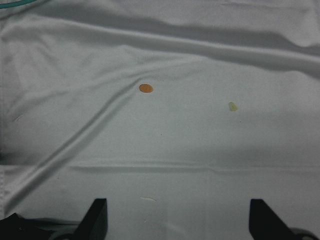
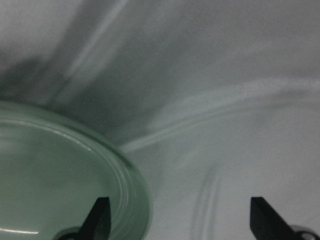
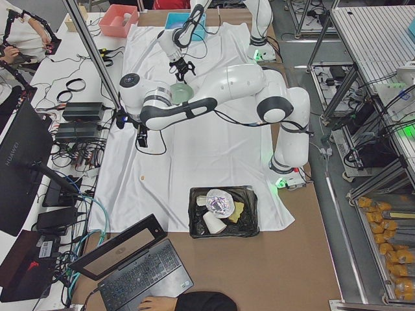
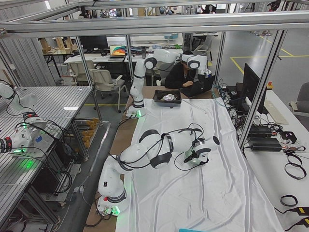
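Note:
My right gripper is open just over the rim of a pale green plate [image 2: 55,175], which lies on the white cloth; in the camera left view it hangs at the plate's far side [image 3: 182,91]. My left gripper is open above bare cloth, with a small orange spot [image 1: 145,88] and a yellowish fleck [image 1: 232,106] below it. In the camera left view the left arm stretches across the cloth, partly hiding the plate's surroundings.
A black tray [image 3: 249,220] holding a foil-covered item, a white piece and a sponge sits at the near end. A blue bin [image 3: 194,19] is at the far end. A laptop [image 3: 142,278] lies beyond the cloth. The middle cloth is mostly clear.

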